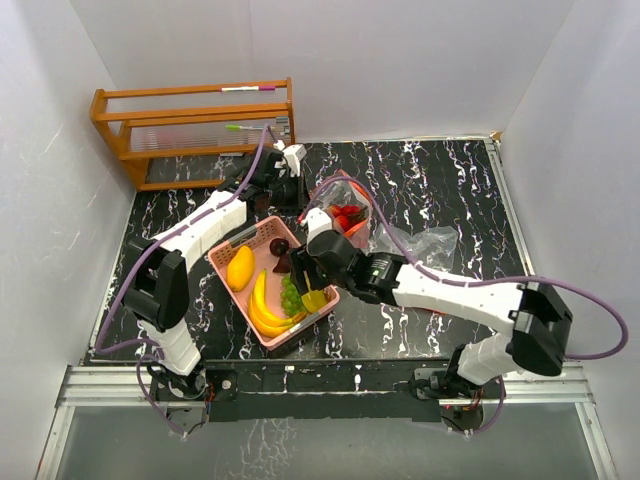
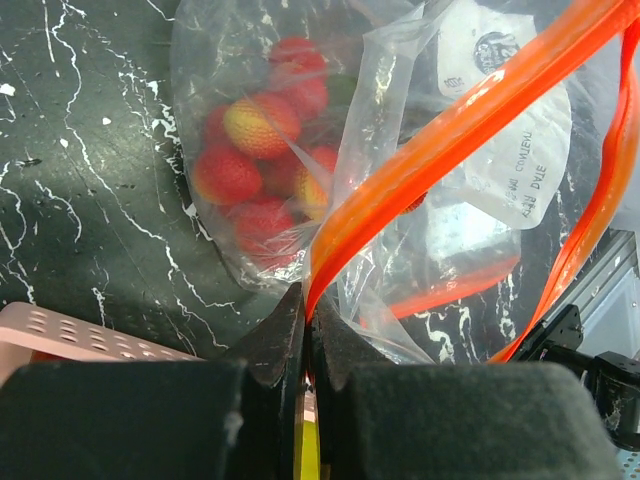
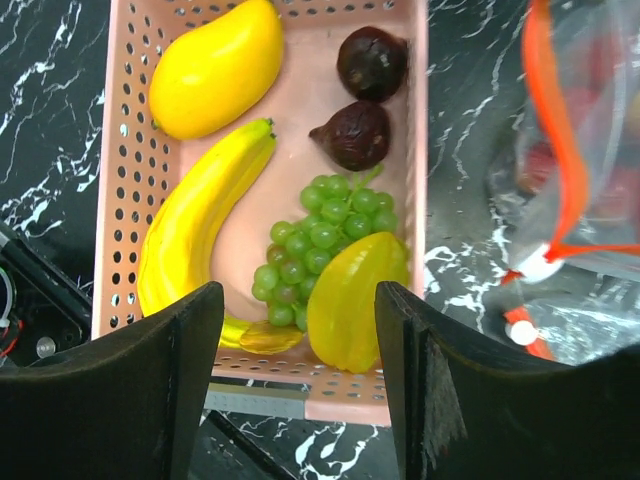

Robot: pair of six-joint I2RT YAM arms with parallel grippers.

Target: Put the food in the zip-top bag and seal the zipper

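My left gripper is shut on the orange zipper edge [image 2: 395,185] of the clear zip top bag [image 2: 215,60]. Red, yellow-tinged round fruits [image 2: 265,125] lie inside the bag, whose mouth gapes. Over the pink basket [image 3: 417,200], my right gripper points down, open and empty. Below its fingers, in the right wrist view, are a yellow-green fruit piece [image 3: 355,300], green grapes [image 3: 325,230] and the bananas [image 3: 195,220]. Farther up the basket sit a yellow mango [image 3: 215,70] and two dark purple fruits [image 3: 355,135].
A second clear bag [image 1: 430,245] lies flat on the black marbled table, right of the filled bag. The wooden rack [image 1: 190,145] holding markers stands at the back left. Free table lies at the far right.
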